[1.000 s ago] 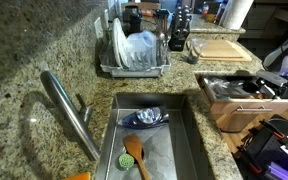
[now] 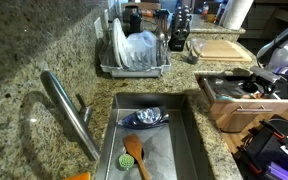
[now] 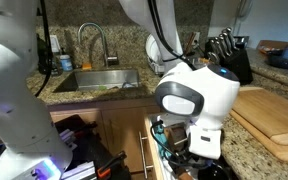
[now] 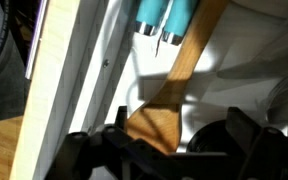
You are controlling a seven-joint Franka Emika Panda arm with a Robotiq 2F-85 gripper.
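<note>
A wooden spatula (image 4: 164, 117) lies in the open drawer (image 3: 139, 130), slanting across the wrist view with its flat end toward my gripper. My fingers stand open, one dark finger on each side of the spatula's flat end; nothing is gripped. Two teal-handled utensils (image 4: 162, 18) lie close to its handle. Dark round utensils (image 4: 212, 138) sit at the flat end's right. In exterior view 1 the drawer (image 2: 234, 88) is at the right, with my arm (image 2: 284, 55) over it; the fingertips are too small to make out there.
The drawer's pale side wall (image 4: 62, 95) runs along the spatula's left. A sink (image 2: 149, 105) holds a wooden spoon (image 2: 137, 155), a green scrubber and a blue item. Dish rack (image 2: 139, 55) and cutting board (image 2: 219, 48) occupy the counter; a knife block (image 3: 221, 55) stands behind the arm.
At the right of exterior view 1 my arm has shifted slightly above the drawer. The sink, dish rack and counter things have stayed where they were.
</note>
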